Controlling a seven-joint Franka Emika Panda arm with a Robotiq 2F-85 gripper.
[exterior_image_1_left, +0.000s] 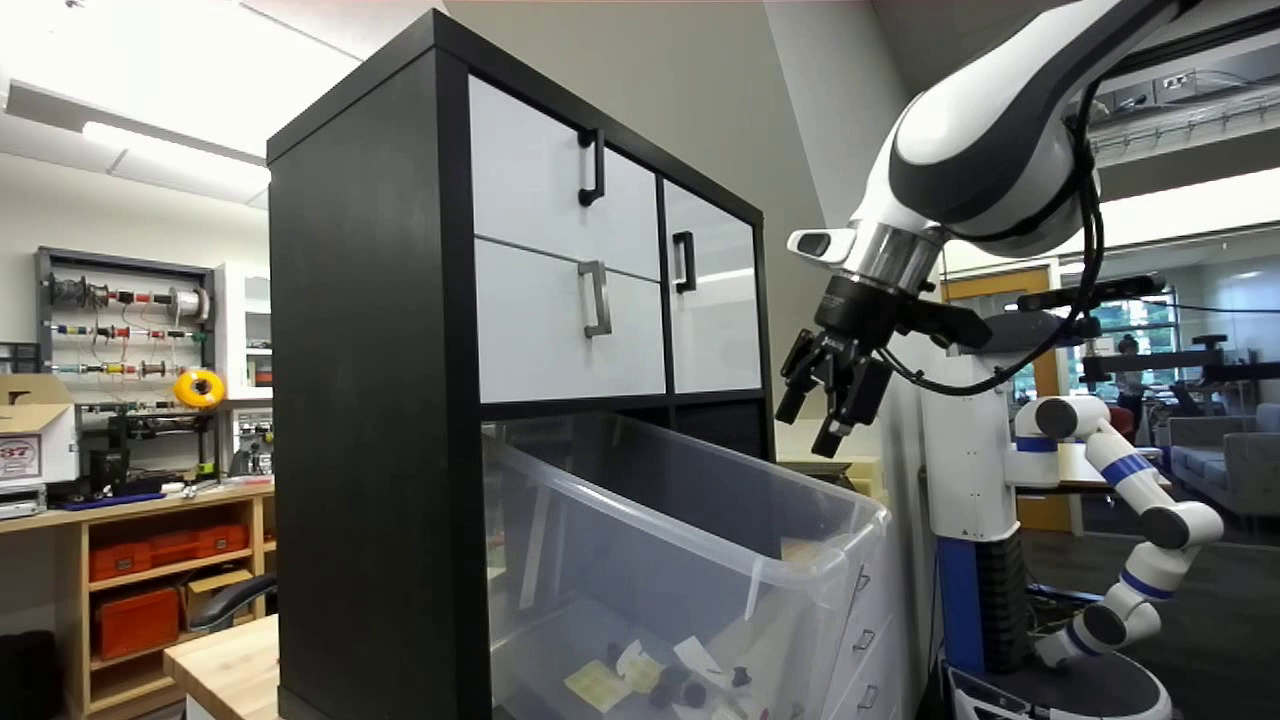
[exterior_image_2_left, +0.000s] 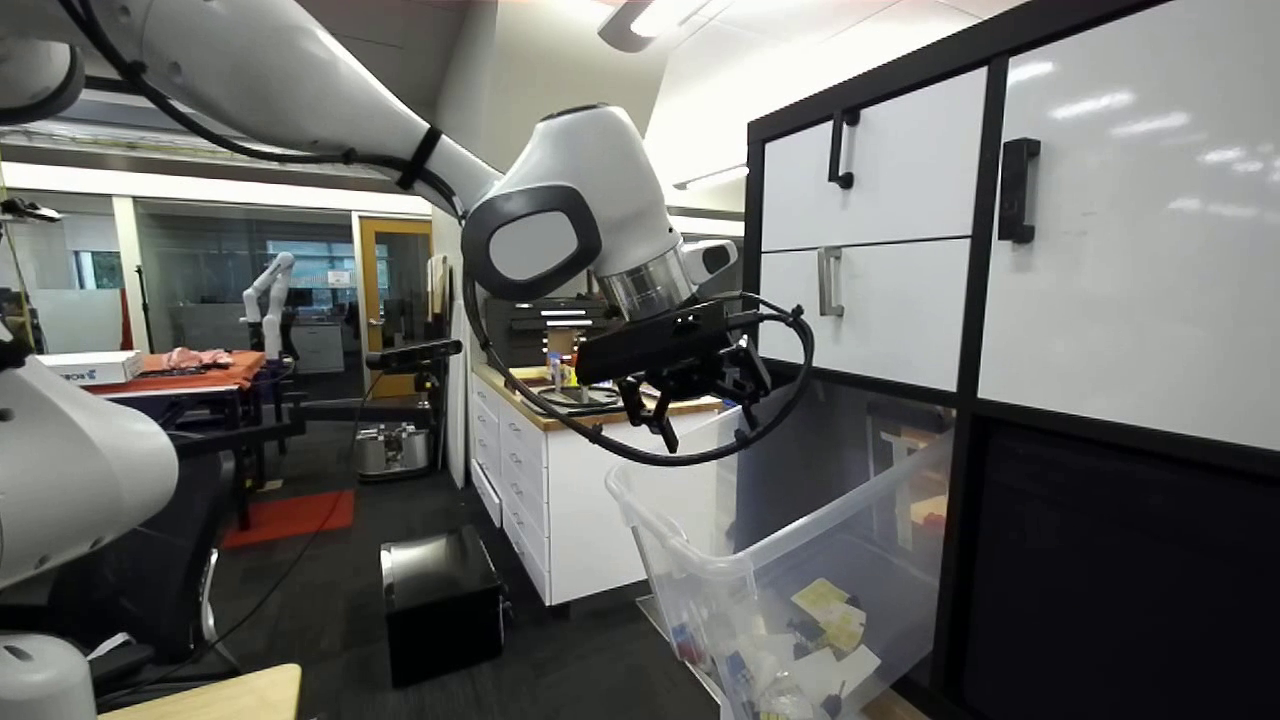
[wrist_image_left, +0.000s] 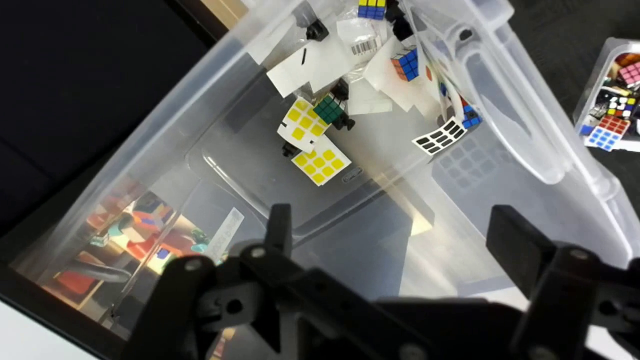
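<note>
A large clear plastic bin juts out, tilted, from under the white doors of a black cabinet. Inside it lie yellow-and-white sticker sheets, a small cube puzzle, a green-faced cube and loose papers. Above the bin's rim hangs my gripper, fingers spread wide with nothing between them. In the second exterior view the gripper hovers over the bin opening, apart from its walls.
The cabinet doors carry handles, among them a grey one near the gripper. White drawers stand behind the bin. A black box sits on the floor. Another tub of cubes is at the wrist view's right edge.
</note>
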